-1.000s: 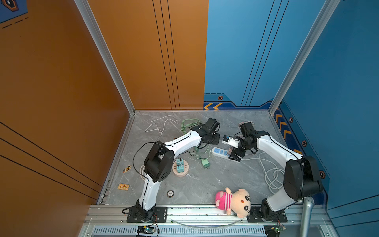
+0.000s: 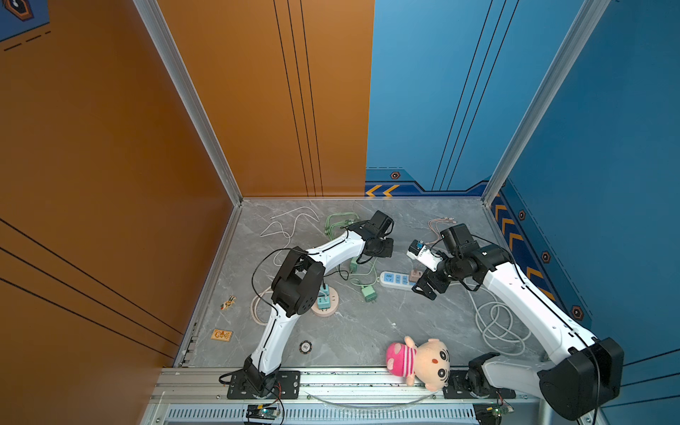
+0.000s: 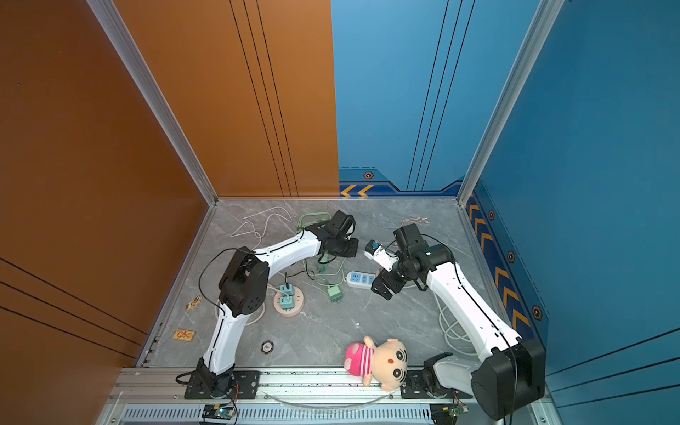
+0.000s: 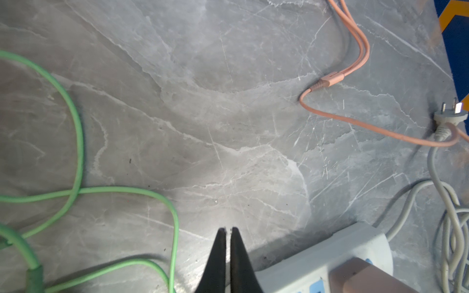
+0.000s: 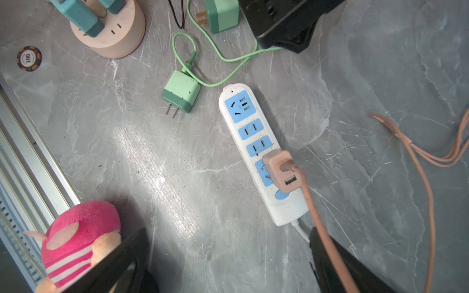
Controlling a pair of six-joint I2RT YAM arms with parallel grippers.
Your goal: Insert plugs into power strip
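Note:
A white power strip with blue sockets lies in the middle of the right wrist view. On the socket at its cabled end sits a pink plug, its cord trailing toward the camera; its prongs are hidden. Two green plugs with prongs bare lie loose beside the strip's other end. My right gripper is open, its fingers spread wide with nothing held, above the strip in the top left view. In the left wrist view my left gripper is shut with nothing between its tips, close to the strip's edge.
A round pink socket carries teal plugs to the left. A plush doll lies at the front edge. White cable coils at the right, green cords loop near the left gripper. The front middle table has a plush doll on it.
My right arm has drawn slightly toward the front, and its elbow has swung outward to the right. The pink plug now shows on the strip. The left arm has shifted only slightly.

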